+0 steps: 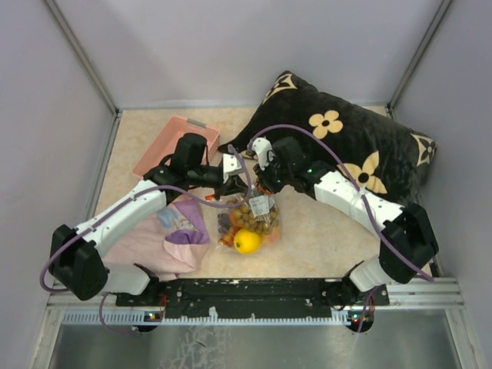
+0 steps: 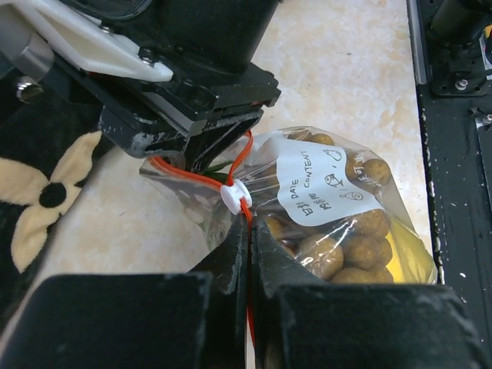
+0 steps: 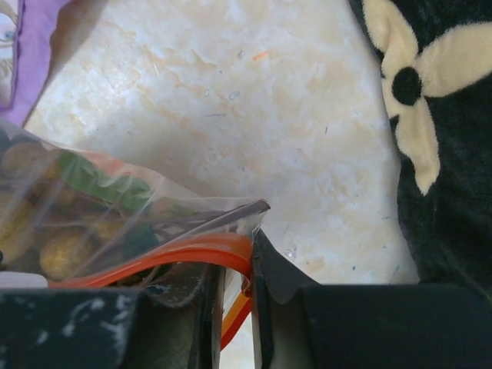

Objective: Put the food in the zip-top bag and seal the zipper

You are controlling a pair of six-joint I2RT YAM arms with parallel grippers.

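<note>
The clear zip top bag (image 1: pixel 269 223) holds brown round food and a yellow item (image 1: pixel 247 241), and lies on the table between both arms. An orange zipper strip (image 2: pixel 184 174) runs along its mouth, with a white slider (image 2: pixel 234 197) on it. My left gripper is shut on the thin orange strip just beside the slider. At the bag's far corner, my right gripper has a narrow gap between its fingers, and the strip's end passes through that gap. A white handwritten label (image 2: pixel 323 182) faces up.
A dark flowered cushion (image 1: pixel 330 123) fills the back right. An empty-looking pink basket (image 1: pixel 165 142) stands back left, and a pink and purple cloth (image 1: pixel 184 238) lies front left. Bare table (image 1: pixel 323 246) shows at front right.
</note>
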